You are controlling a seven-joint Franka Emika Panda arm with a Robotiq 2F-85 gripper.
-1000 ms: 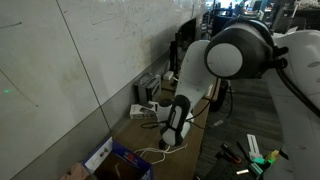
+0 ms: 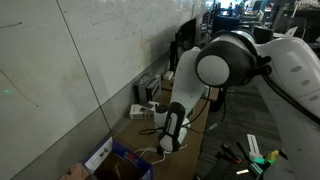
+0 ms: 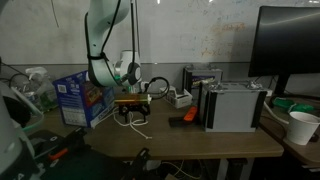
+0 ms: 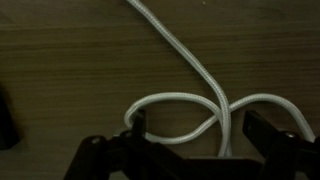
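Note:
A white rope (image 4: 181, 47) lies on the dark wooden table, crossing over itself in a small loop in the wrist view. My gripper is open, its two dark fingers spread to either side of the rope's crossing, with the rope passing through the gap in this view. Seen from the second exterior camera, the gripper points down close above the rope (image 3: 136, 125). Whether the fingertips touch the table cannot be told. In the first exterior view, part of the rope (image 2: 150, 154) shows beside the arm's lower end.
A blue box (image 3: 72, 98) stands left of the arm. To the right are an orange-and-black tool (image 3: 186, 118), a grey metal-sided case (image 3: 229, 108), a monitor (image 3: 283, 45) and a white cup (image 3: 302, 127). A whiteboard wall (image 2: 60, 60) borders the table.
The arm's elbow has come lower over the last second, and the gripper has shifted slightly. The rope looks about the same.

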